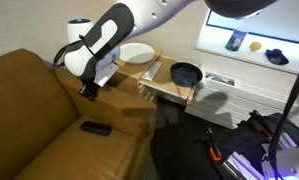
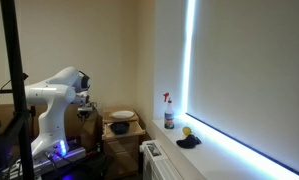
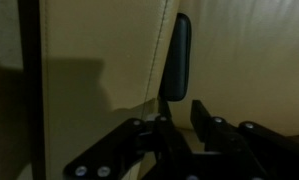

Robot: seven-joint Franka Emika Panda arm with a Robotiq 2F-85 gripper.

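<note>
A dark, rounded, remote-like object (image 1: 96, 128) shows against the brown sofa's seat (image 1: 79, 150). My gripper (image 1: 87, 95) points down above it and toward the sofa's back, with sofa visible between them. In the wrist view the dark object (image 3: 176, 55) lies beyond the fingers, beside a seamed cushion edge. Its near end comes close to the left finger in that view; they do not touch. The dark fingers blur together, so their spacing is unclear. In exterior view 2 the gripper is small and the dark object cannot be made out.
Behind the arm a wooden table (image 1: 167, 85) bears a white plate (image 1: 135, 53) and a black pan (image 1: 186, 74). A spray bottle (image 2: 169, 112) stands on the ledge at right. The sofa's front seat area is clear.
</note>
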